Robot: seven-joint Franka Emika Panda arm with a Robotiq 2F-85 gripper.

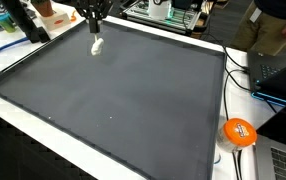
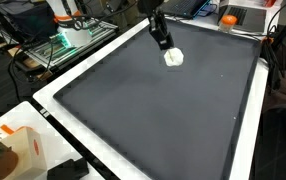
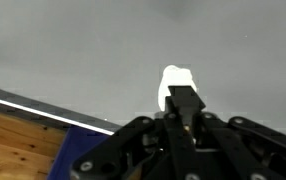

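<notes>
A small white object (image 1: pixel 97 46) hangs from my gripper (image 1: pixel 94 33) near the back left part of the dark tabletop. In exterior view 2 the gripper (image 2: pixel 166 43) points down, and the pale object (image 2: pixel 174 58) juts out below its tips. Seen from the wrist, the fingers are closed together, and the white piece (image 3: pixel 172 80) sticks out beyond them over the grey surface. Its held end is hidden by the fingers, and I cannot tell exactly what it is.
The dark tabletop (image 1: pixel 123 95) is otherwise bare. An orange-topped container (image 1: pixel 237 133) stands on the white border at the right, near a laptop (image 1: pixel 279 158). Beyond the back left edge lies assorted clutter. In exterior view 2 a white-and-orange box (image 2: pixel 23 150) sits at the lower left.
</notes>
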